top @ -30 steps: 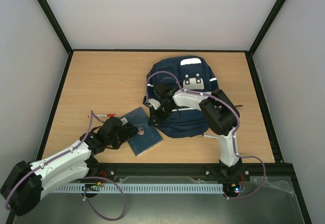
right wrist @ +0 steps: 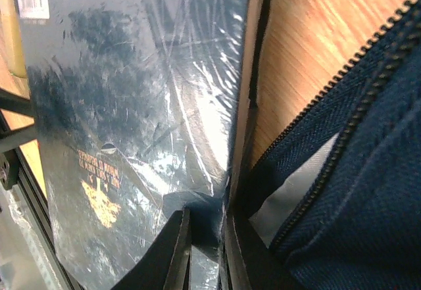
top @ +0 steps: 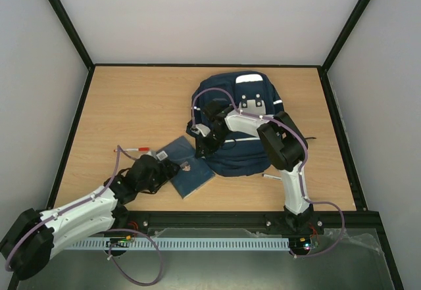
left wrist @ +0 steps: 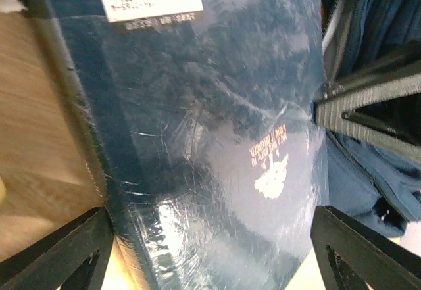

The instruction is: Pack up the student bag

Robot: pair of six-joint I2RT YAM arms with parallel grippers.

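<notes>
A dark blue book (top: 189,175) in shiny wrap lies on the table at the bag's left side, with a white label near its top. My left gripper is at its left edge, its fingers wide apart with the book's cover showing between them. At the opposite edge is my right gripper, its fingers close together, one over the cover and one beside the edge. Whether they pinch the book cannot be told. The navy student bag (top: 240,162) lies flat beneath the right arm, its zipped opening (right wrist: 355,112) beside the book.
An orange-red marker (top: 137,149) lies on the table left of the book. A white pen-like item (top: 272,176) sits by the bag's lower right. Bare wood stretches across the table's upper left.
The book has shifted slightly right, closer against the bag. My right gripper has moved a little right and up, while the left has shifted only slightly.
</notes>
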